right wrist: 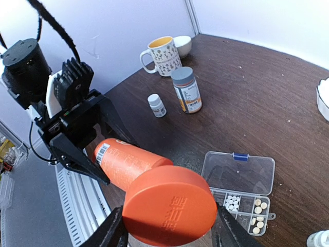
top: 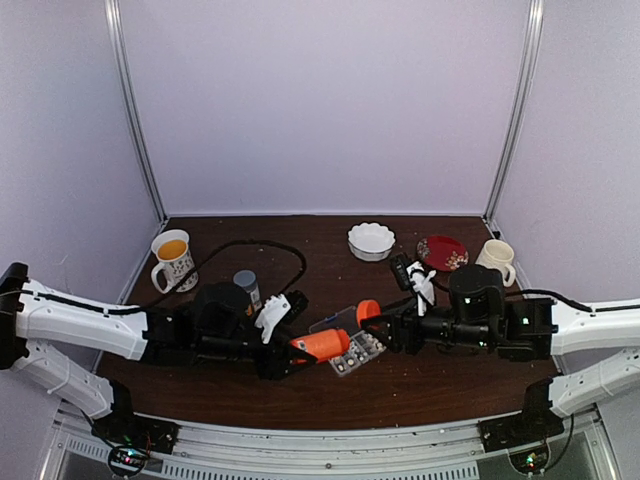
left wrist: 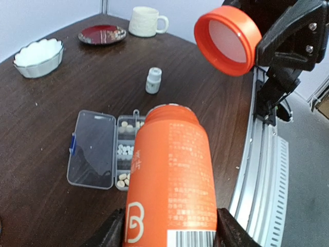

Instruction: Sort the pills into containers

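My left gripper (top: 297, 354) is shut on an orange bottle (left wrist: 172, 164), held nearly level above the table in the top view. To the right, my right gripper (top: 376, 326) is shut on the bottle's orange cap (right wrist: 169, 206). Cap and bottle are apart; in the left wrist view the cap's hollow side shows. Below them on the table sits a clear pill box (top: 357, 352) with its lid (right wrist: 239, 172) folded open. Whitish pills (right wrist: 233, 202) and cream tablets (right wrist: 259, 206) lie in its compartments. What the bottle holds is hidden.
At the left stand a patterned mug (top: 174, 262), a grey-lidded jar (right wrist: 186, 90) and a small white bottle (right wrist: 157, 105). Another small white bottle (left wrist: 153, 80) stands beyond the box. A white bowl (top: 371, 241), red dish (top: 442, 252) and cream mug (top: 496, 262) line the back right.
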